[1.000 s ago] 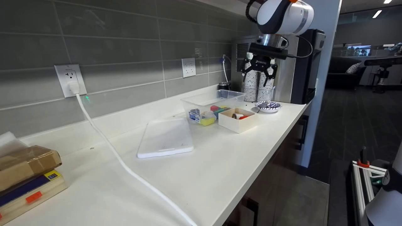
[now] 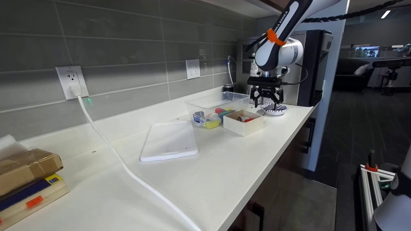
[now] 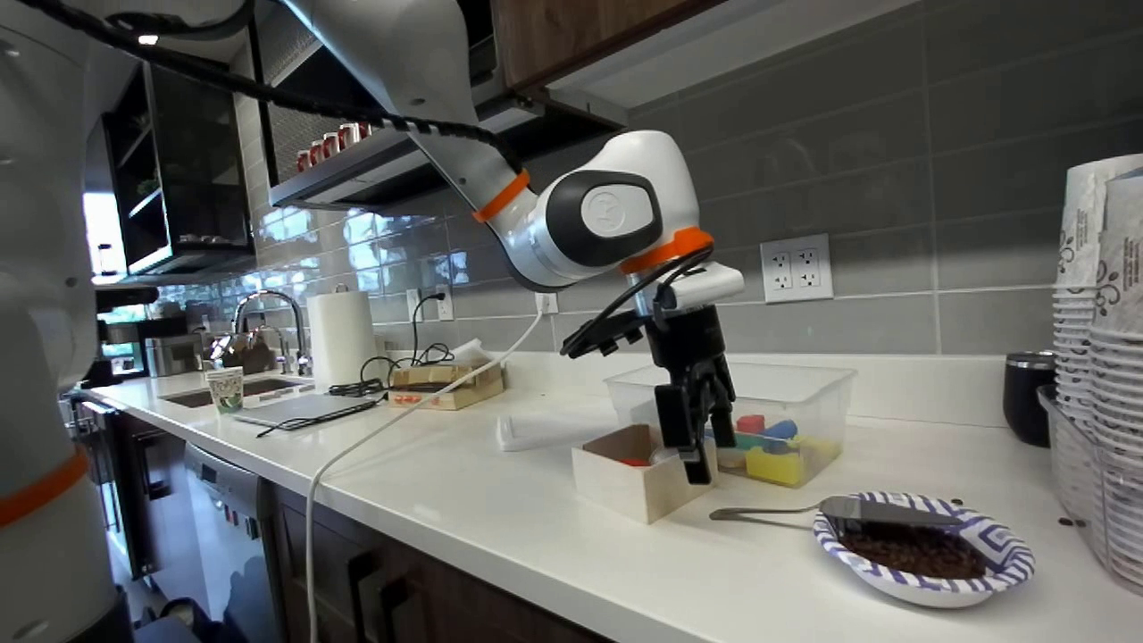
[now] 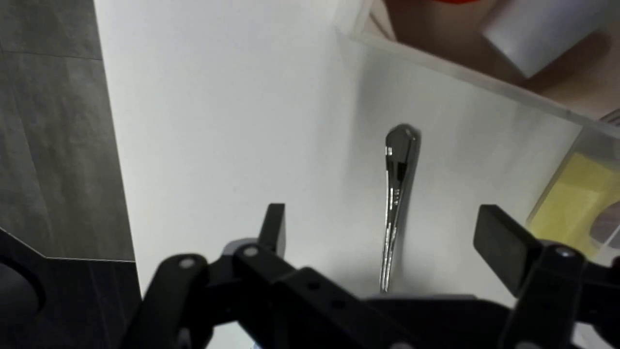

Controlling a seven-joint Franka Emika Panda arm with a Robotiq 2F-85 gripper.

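My gripper is open, its fingers spread to either side of a metal utensil handle (image 4: 396, 192) in the wrist view, with nothing held. In exterior view 2 the utensil (image 3: 771, 513) leans its wide dark end on a bowl (image 3: 930, 591) with a purple zigzag rim, the handle reaching over the counter. Small dark brown pieces (image 3: 919, 554) fill the bowl's bottom. The gripper (image 3: 702, 455) hangs above the counter, by the white open box (image 3: 632, 484). The utensil's far end is hidden in the wrist view.
A clear plastic bin (image 3: 830, 407) with coloured items stands behind the white box. Stacked paper cups (image 3: 1109, 386) are on the right in exterior view 2. A white board (image 2: 169, 140) lies on the counter (image 2: 185, 177), whose front part is clear.
In exterior view 1 the arm has come down, bringing the gripper from well above the bowl to just over the counter beside it. The bowl and boxes look unmoved.
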